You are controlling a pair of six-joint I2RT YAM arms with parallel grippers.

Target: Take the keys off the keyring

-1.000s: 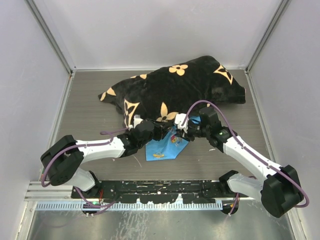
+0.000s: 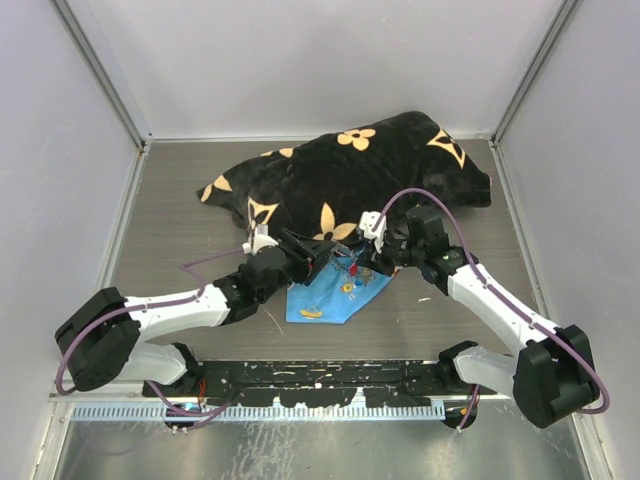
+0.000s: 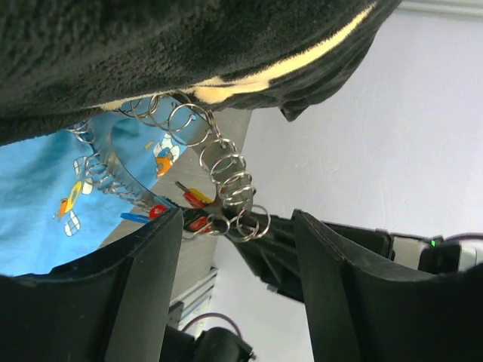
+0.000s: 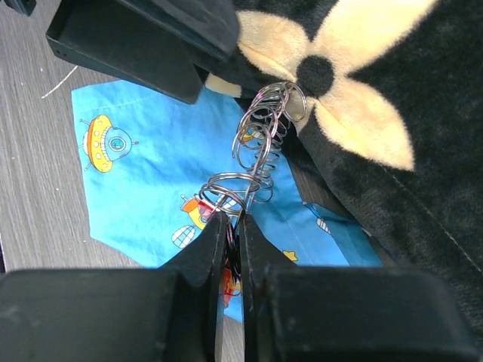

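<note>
A tangle of wire rings, the keyring (image 4: 260, 136), hangs between the grippers over a blue cloth (image 4: 151, 173). My right gripper is shut on its lower end, with red pieces behind it. My left gripper is open, with rings between and just beyond its fingertips in the left wrist view. Small red, yellow and blue pieces (image 3: 198, 197) show past the rings, near the right gripper. Whether these are keys I cannot tell.
A black plush blanket with cream flowers (image 2: 360, 170) covers the back of the table, close to both grippers. Bare wood (image 2: 170, 220) lies at left and right. Walls surround the table.
My left arm has pulled back toward the left and front. My right gripper has moved right with the wire rings, and more of the blue cloth shows.
</note>
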